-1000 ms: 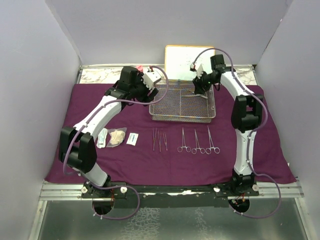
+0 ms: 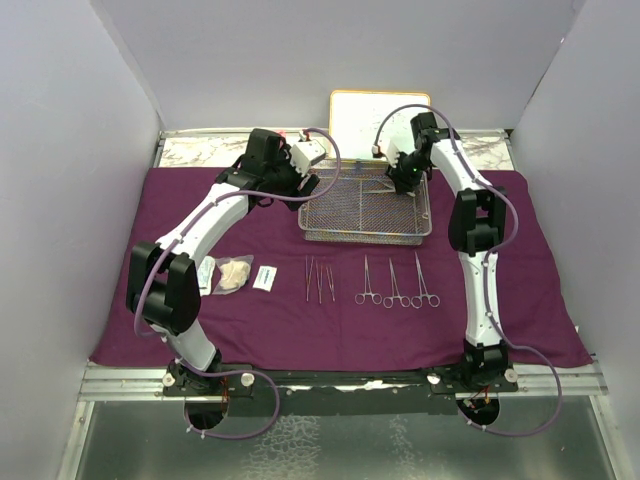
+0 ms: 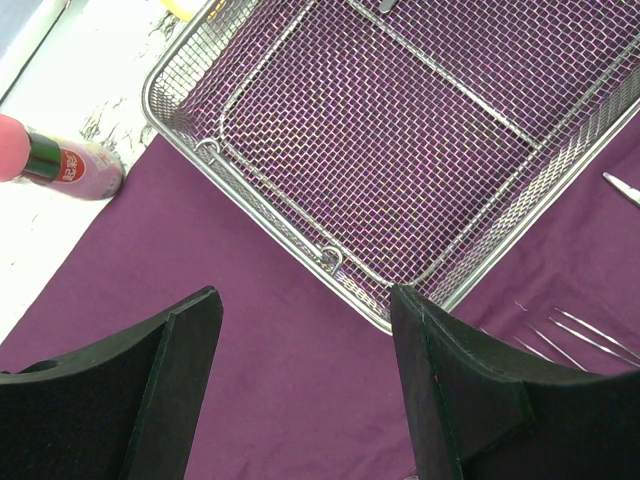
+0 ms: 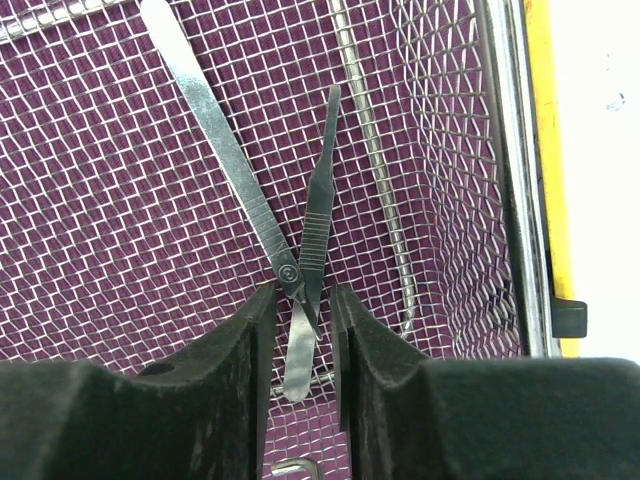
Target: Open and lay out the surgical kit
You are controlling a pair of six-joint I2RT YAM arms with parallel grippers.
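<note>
My right gripper is down in the wire basket (image 2: 330,236), its fingertips close together at two flat steel handles, one long (image 4: 215,120) and one shorter with a tapered end (image 4: 318,210), crossed on the mesh; whether it grips them is unclear. My left gripper stands open over the basket's left end, nothing between its fingers. On the purple cloth below the basket lie several thin forceps (image 2: 319,282) and three ringed clamps (image 2: 396,300) in a row. A bag of gauze (image 2: 234,275) and white packets (image 2: 264,278) lie at the left.
A white board with yellow rim (image 2: 370,105) lies behind the basket. A bottle (image 3: 75,165) stands on the marble strip beside the left arm. The cloth's right side and front are mostly clear.
My right arm has shifted slightly left and its gripper has settled lower at the handles in the basket. The left arm has moved very little.
</note>
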